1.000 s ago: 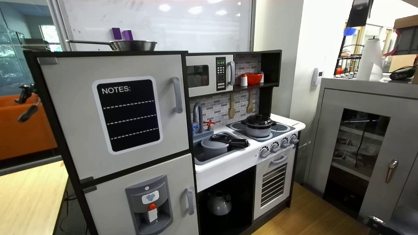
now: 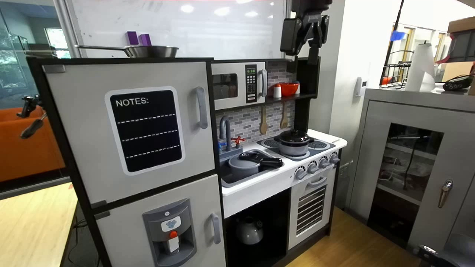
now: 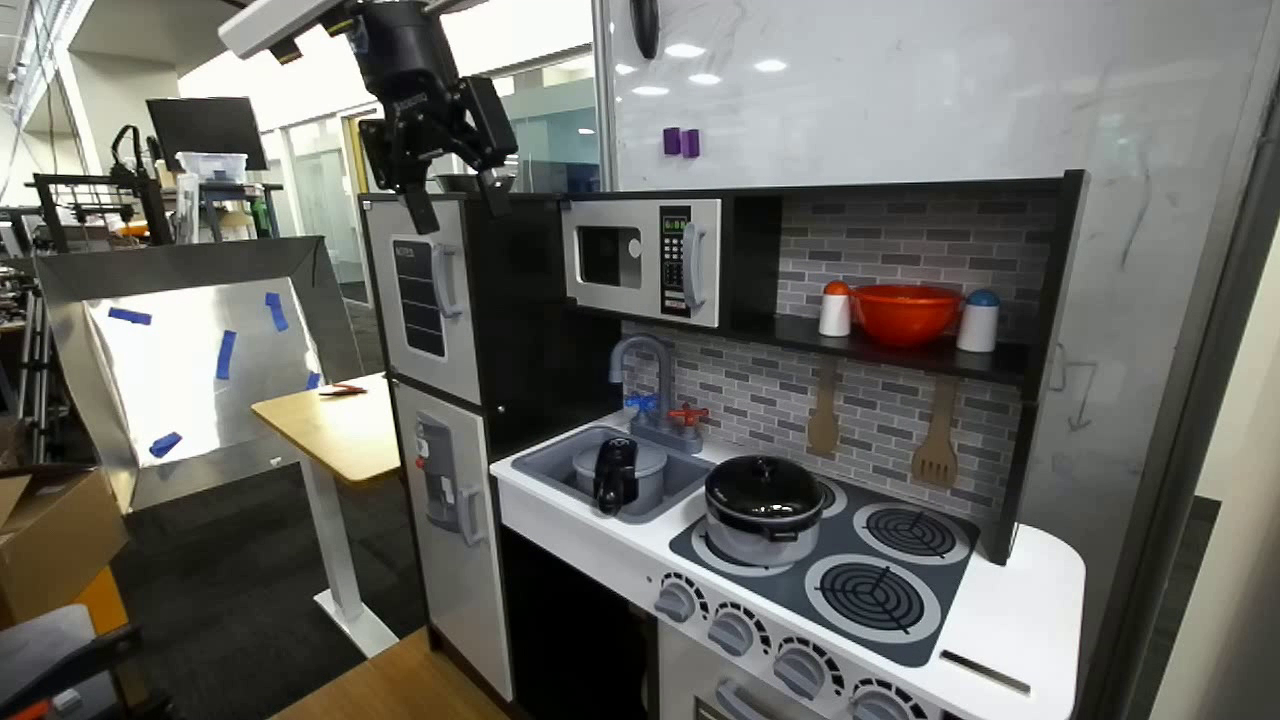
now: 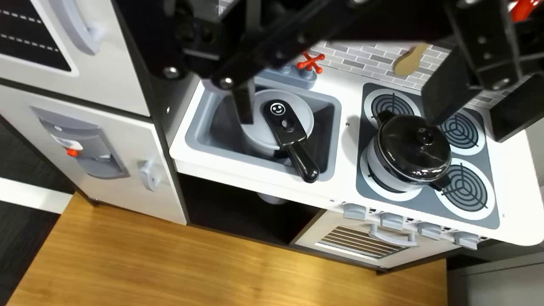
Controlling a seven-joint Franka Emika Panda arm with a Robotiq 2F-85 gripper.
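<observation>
High up and clear of the toy kitchen, my gripper (image 3: 458, 202) hangs with its fingers spread and nothing between them. In exterior view 1 the gripper (image 2: 303, 49) is near the top edge, in front of the upper shelf's right end. The wrist view looks down past the dark fingers onto the sink and stove. A grey pot (image 4: 250, 130) with a long black handle (image 4: 304, 162) across it sits in the sink (image 4: 204, 130). On the front left burner stands a lidded pot (image 3: 764, 510), its black lid (image 4: 414, 148) in place.
An orange bowl (image 3: 908, 314) sits between two shakers on the shelf. The microwave (image 3: 642, 260) is closed, as are the fridge doors (image 2: 147, 129). A metal pan (image 2: 153, 51) rests on the fridge. Several burners are bare.
My gripper has come into exterior view 1 at the top, moving left from the upper right, where a dark part of the arm showed. The kitchen items look unmoved.
</observation>
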